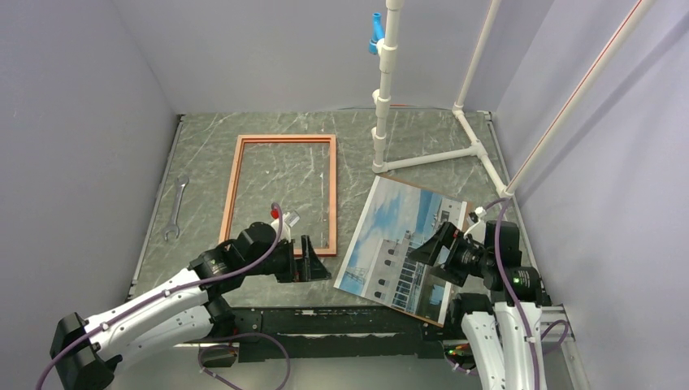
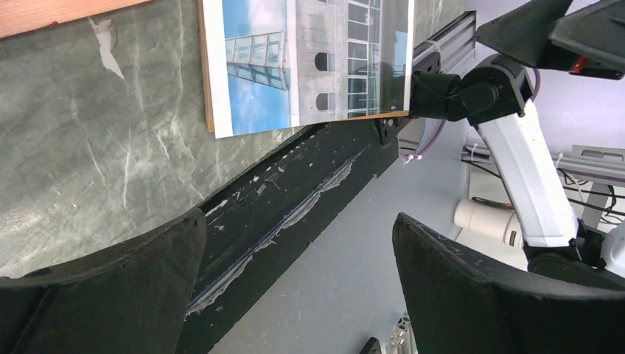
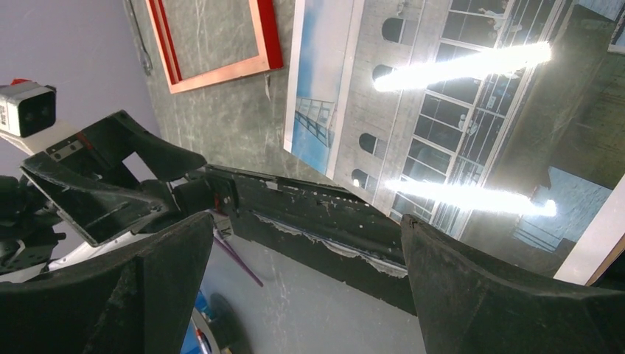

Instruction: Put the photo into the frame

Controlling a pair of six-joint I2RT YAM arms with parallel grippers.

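Observation:
The orange-brown frame lies flat on the left half of the table, with bare tabletop showing inside it. To its right the photo, a blue-sky building scene on a thin board, rests at a slant. Near the frame's lower edge my left gripper stands open, short of the photo's left corner, nothing between its fingers. My right gripper is also open and hovers over the photo's lower right part, holding nothing. In the right wrist view, the photo shows bright glare beneath the fingers.
A wrench lies at the far left. White pipes stand at the back right behind the photo. The dark front rail borders the table. Clear surface separates the frame from the photo.

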